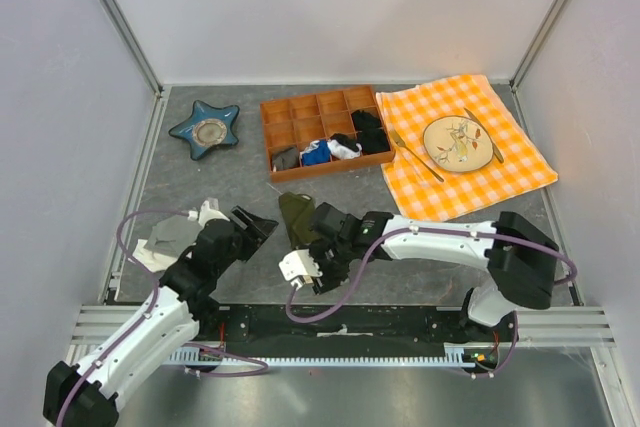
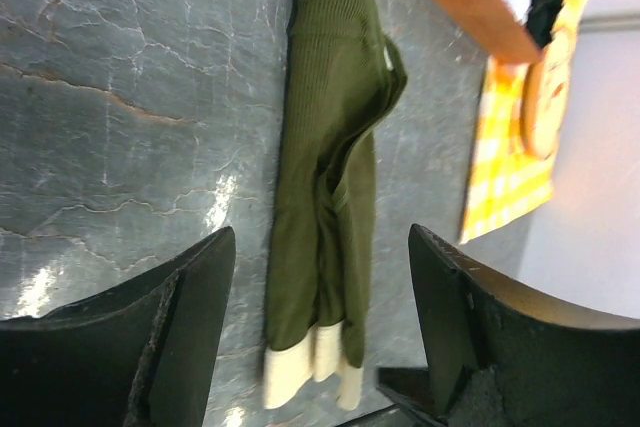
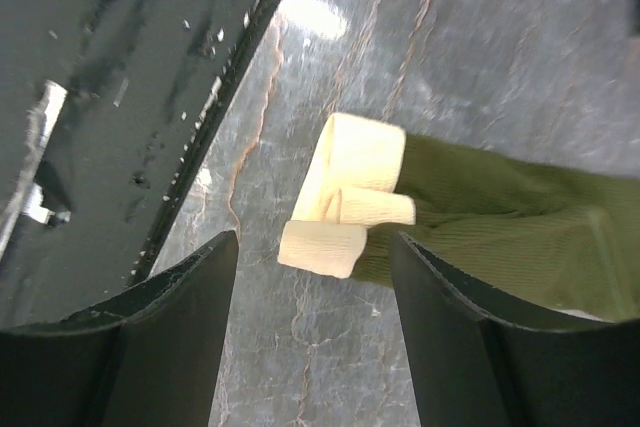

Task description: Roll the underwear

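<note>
The dark green underwear lies on the grey table as a long, narrow folded strip. Cream bands edge its near end; in the left wrist view its ribbed far end shows, with a loose fold along one side. Raised to the left of the cloth, my left gripper is open and empty. My right gripper is open above the cream end, and its arm hides that end from the top view. In the right wrist view the cream edge lies ahead of the open fingers, with nothing gripped.
A wooden compartment box with rolled dark, blue and white cloths stands behind. To the right are an orange checked cloth and a plate. A blue star-shaped dish sits back left; grey and white cloths lie left.
</note>
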